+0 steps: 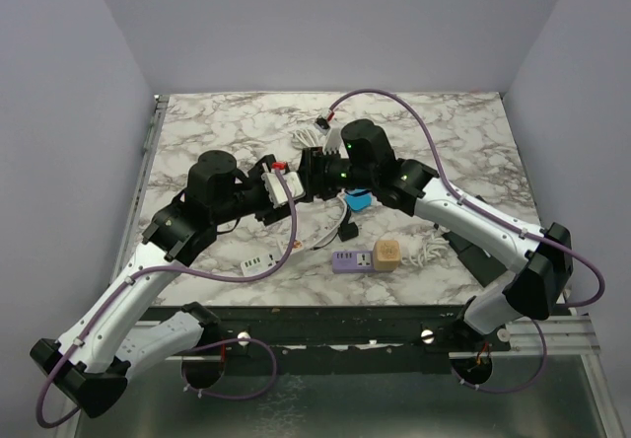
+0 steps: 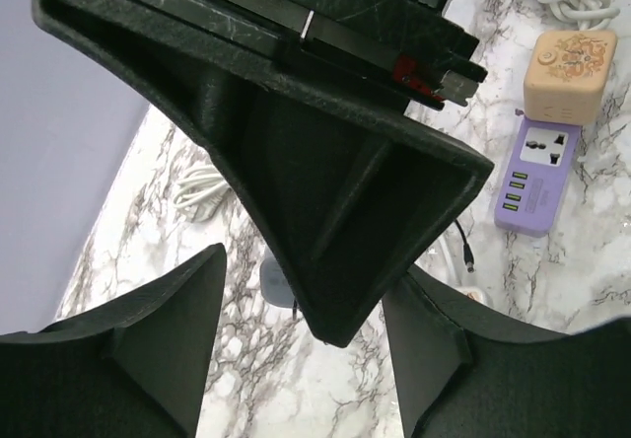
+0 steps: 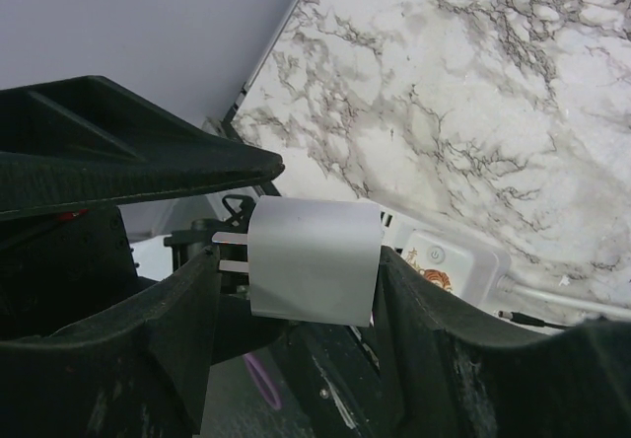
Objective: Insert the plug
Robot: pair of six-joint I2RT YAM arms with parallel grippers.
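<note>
A pale grey, boxy plug [image 3: 315, 260] with two flat prongs is held between the fingers of my right gripper, prongs to the left in the right wrist view. A long black finger [image 3: 148, 152] of the other gripper reaches in close above those prongs. My left gripper stands open, its fingers apart; a large black finger [image 2: 345, 182] of the right gripper looms before it. In the top view both grippers meet over the table's middle, partly hiding the white power strip [image 1: 260, 263]. The purple strip [image 2: 532, 182] lies on the table, a tan cube at its end.
The tan cube [image 1: 386, 255] sits beside the purple strip. A black adapter [image 1: 347, 231] and a blue item [image 1: 358, 199] lie near the grippers. White cables [image 1: 308, 139] lie coiled behind. The marble table [image 1: 444, 122] is bare at back right.
</note>
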